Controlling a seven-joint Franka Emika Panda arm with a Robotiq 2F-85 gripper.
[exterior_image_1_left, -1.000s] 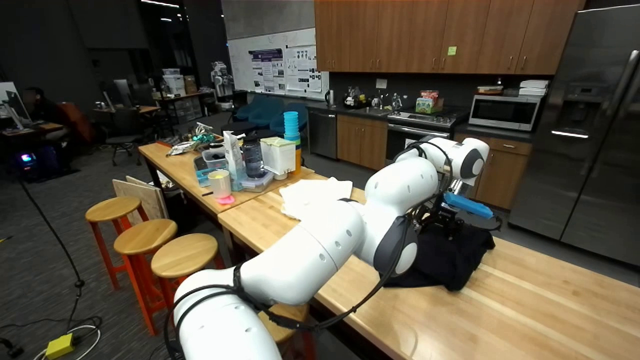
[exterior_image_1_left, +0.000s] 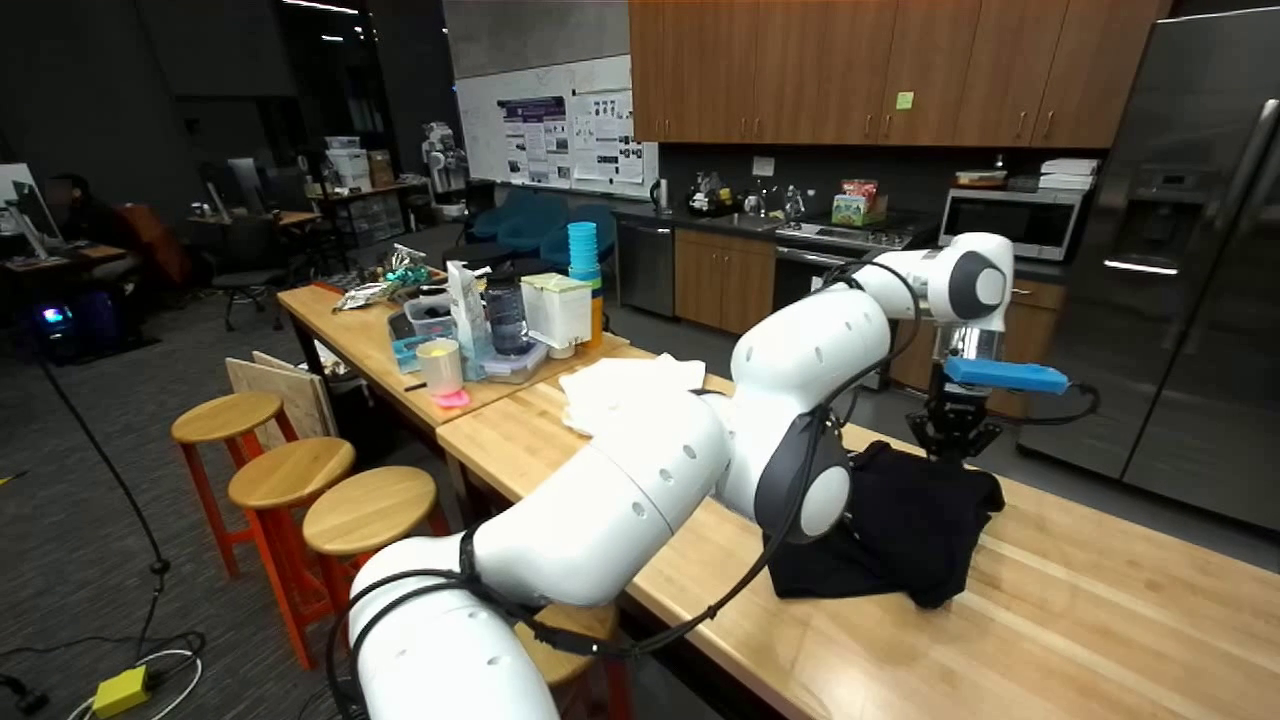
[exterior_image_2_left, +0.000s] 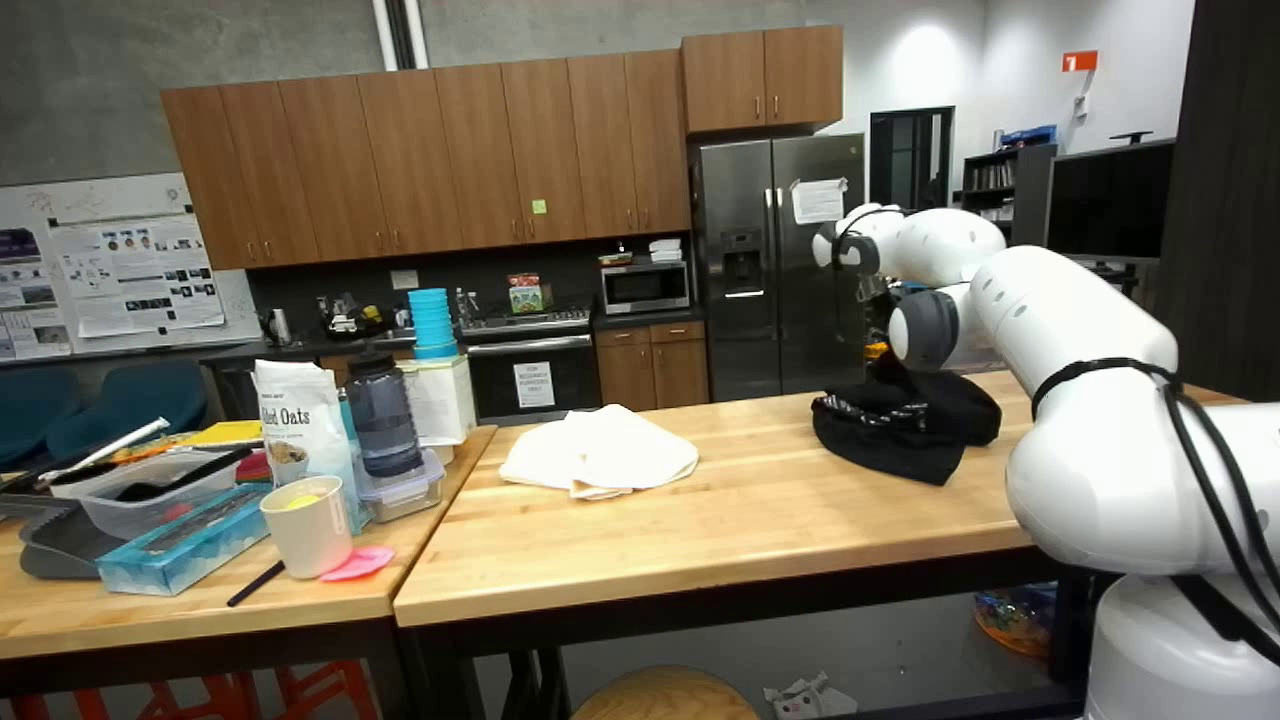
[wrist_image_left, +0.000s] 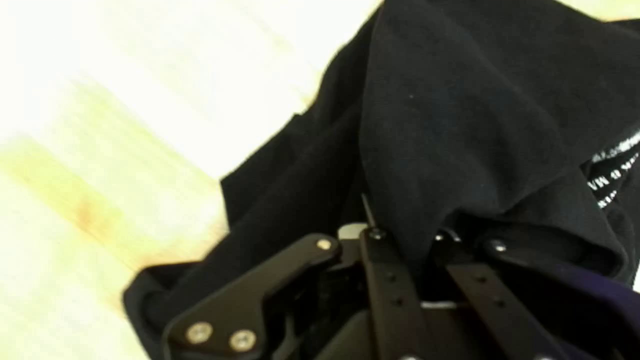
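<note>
A crumpled black garment (exterior_image_1_left: 906, 528) lies on the wooden table, the far side of it partly hidden by the arm in exterior view 2. My gripper (exterior_image_1_left: 951, 446) points down at the garment's far part. In the wrist view, a raised fold of the black cloth (wrist_image_left: 420, 138) runs down between the fingers of my gripper. The tips are partly covered, and whether they pinch the fold cannot be told. White lettering shows on a band of the garment at the right of that view.
A folded white cloth (exterior_image_2_left: 600, 452) lies on the same table, left of the garment in exterior view 2. An adjoining table holds a mug (exterior_image_2_left: 308, 528), a dark pitcher (exterior_image_2_left: 381, 414) and several containers. Bare wood lies between the white cloth and the garment.
In exterior view 1 my gripper has moved right and turned more upright. The garment has shifted a little right and towards the near edge with it, its front hanging lower in view.
</note>
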